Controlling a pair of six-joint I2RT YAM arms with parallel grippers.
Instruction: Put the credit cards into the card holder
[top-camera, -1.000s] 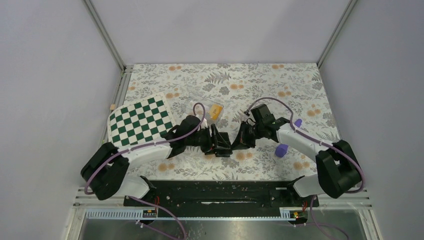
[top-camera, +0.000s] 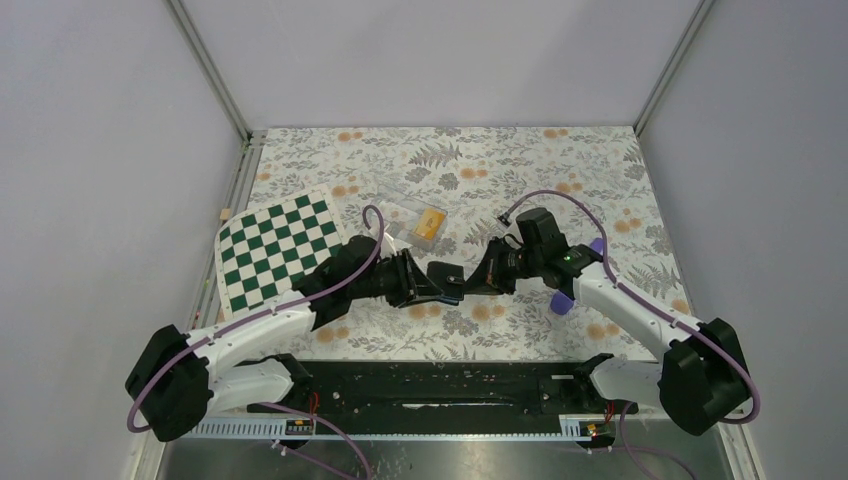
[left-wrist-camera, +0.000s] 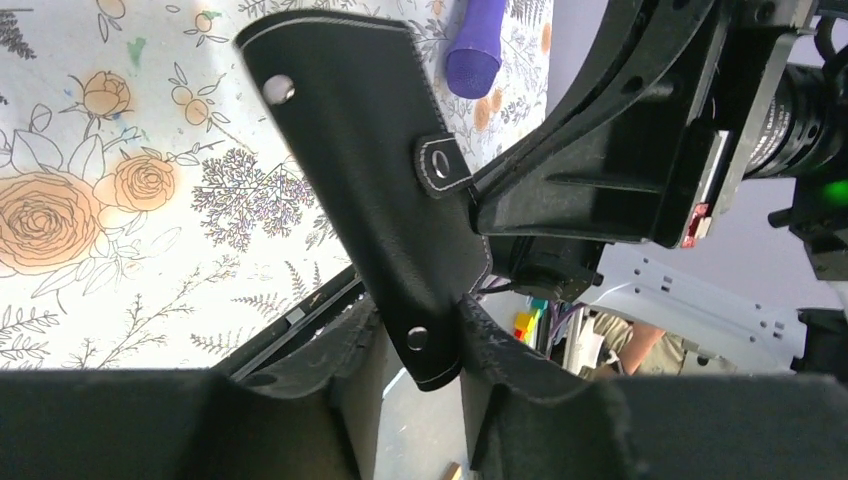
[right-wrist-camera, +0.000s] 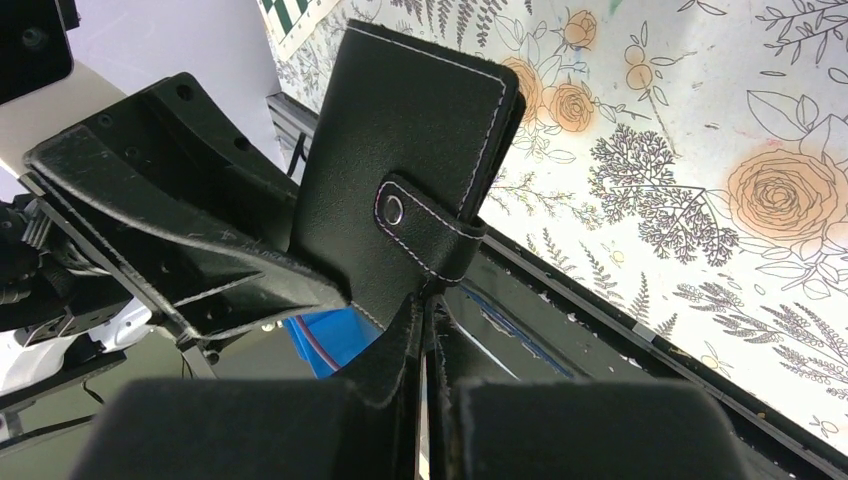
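Note:
The black leather card holder (top-camera: 447, 275) hangs above the table between my two grippers, its strap and snap facing outward. In the right wrist view my right gripper is shut, its fingertips meeting on the holder's edge just below the strap. My left gripper stands partly open, with the holder's lower end in the gap between its fingers. The right finger (left-wrist-camera: 490, 370) appears to touch the holder. A yellow card (top-camera: 431, 222) lies in a clear tray (top-camera: 392, 197) behind the left arm. Whether cards are inside the holder cannot be seen.
A green-and-white checkered board (top-camera: 280, 248) lies at the left. Purple objects (top-camera: 562, 302) lie at the right, partly behind the right arm. The patterned table (top-camera: 520, 160) is clear at the back.
The left arm has drawn back and changed its angle at the holder. My right arm's elbow has swung outward, while its gripper stays by the holder. The holder has tilted.

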